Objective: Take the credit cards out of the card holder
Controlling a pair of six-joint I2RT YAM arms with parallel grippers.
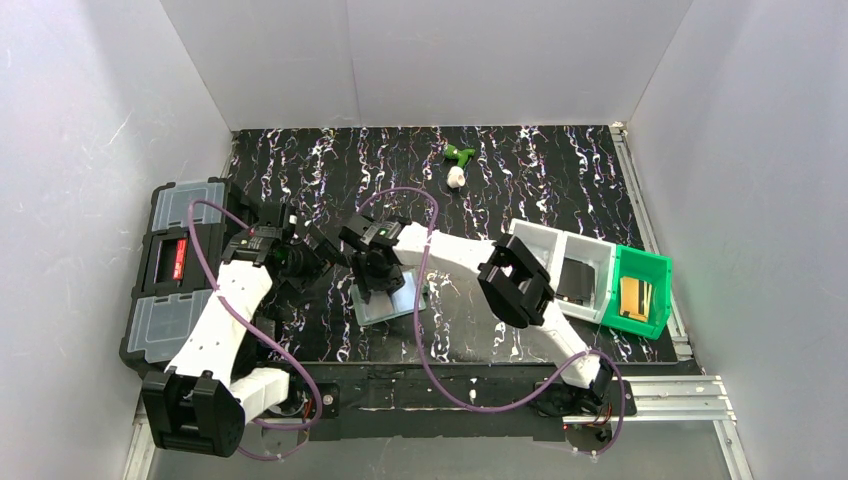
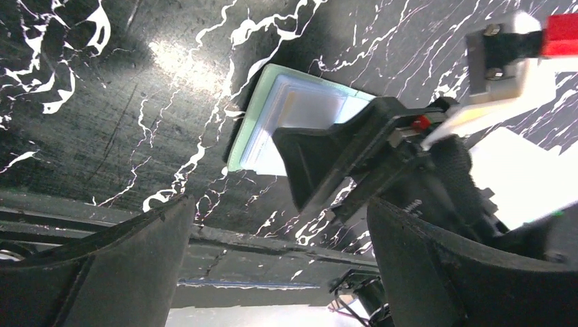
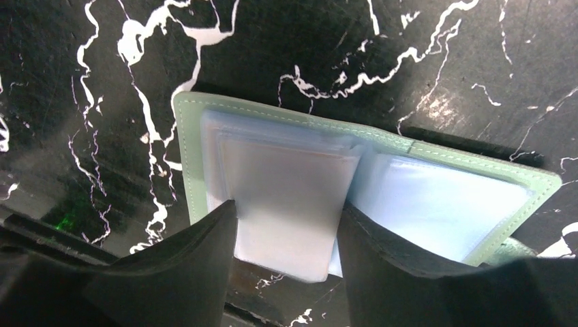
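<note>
The card holder [image 1: 370, 317] lies spread out on the marble-patterned table, with a pale green stitched edge and clear sleeves. In the right wrist view a whitish sleeve stack [image 3: 290, 197] covers its left half, and a flat pale blue sleeve [image 3: 436, 204] its right. My right gripper is low over the stack, fingers apart on either side; contact cannot be made out. Off to the left, my left gripper stands open, nothing between its fingers. From the left wrist, the right gripper hides part of the card holder [image 2: 253, 122]. No separate card is distinguishable in the sleeves.
White trays [image 1: 540, 240] stand at the right, one with a dark flat item [image 1: 576, 280]. Beside them a green bin [image 1: 655, 268] holds a tan item [image 1: 634, 297]. A black toolbox [image 1: 160, 275] lines the left side. The back of the table is mostly clear.
</note>
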